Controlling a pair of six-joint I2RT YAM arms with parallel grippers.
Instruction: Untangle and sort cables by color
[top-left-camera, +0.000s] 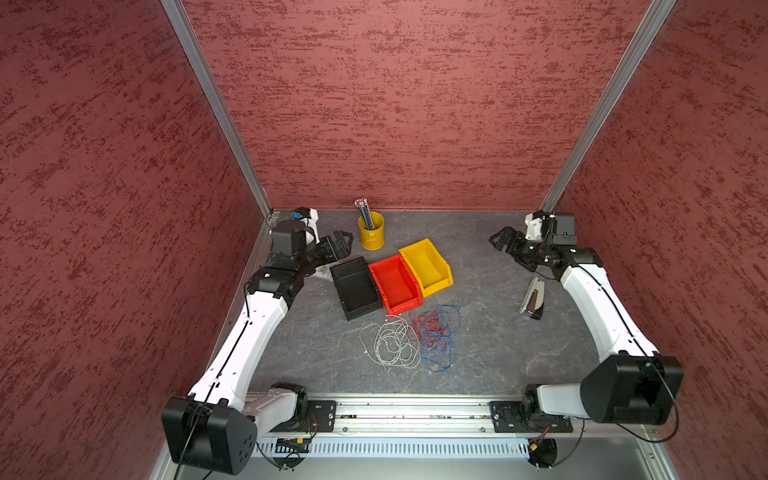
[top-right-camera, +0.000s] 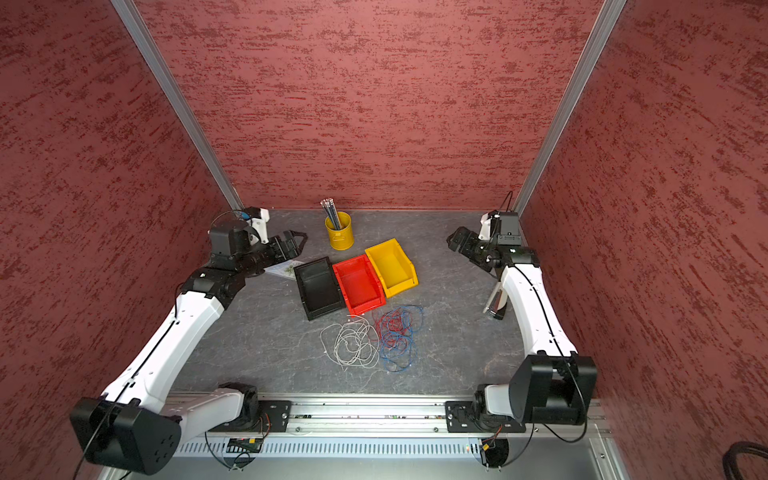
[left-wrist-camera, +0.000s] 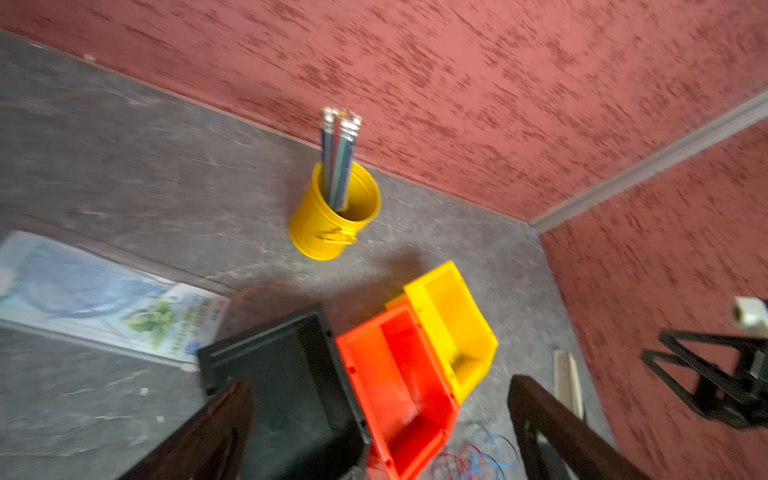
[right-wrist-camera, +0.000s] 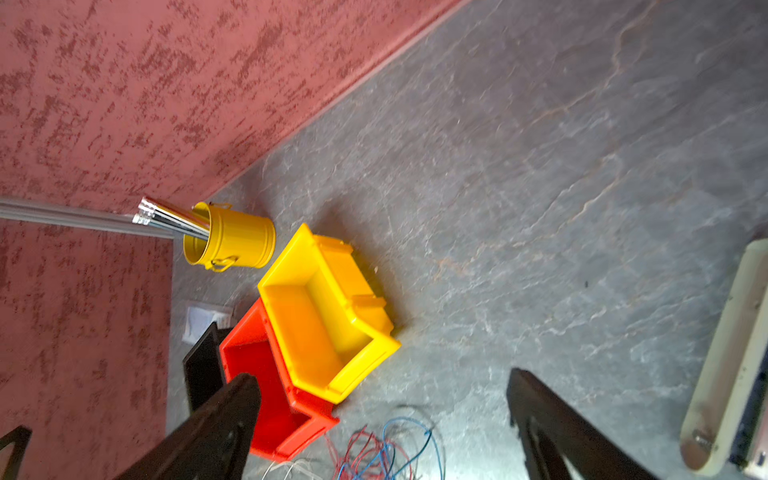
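Observation:
A loosely coiled white cable (top-left-camera: 393, 344) lies on the table in front of the bins. To its right, a red cable (top-left-camera: 432, 321) and a blue cable (top-left-camera: 449, 352) overlap in a tangle. Behind them stand a black bin (top-left-camera: 355, 281), a red bin (top-left-camera: 396, 281) and a yellow bin (top-left-camera: 426, 264), side by side and empty. My left gripper is open above the area left of the black bin. Off to the right of the yellow bin, my right gripper also stands open, with nothing between its fingers, well away from the cables.
Behind the bins is a yellow bucket (top-left-camera: 371, 233) holding several pencils. A flat package (left-wrist-camera: 120, 300) lies at the left, under my left arm. At the right lies a stapler-like tool (top-left-camera: 533, 297). The table between the yellow bin and the stapler-like tool is bare.

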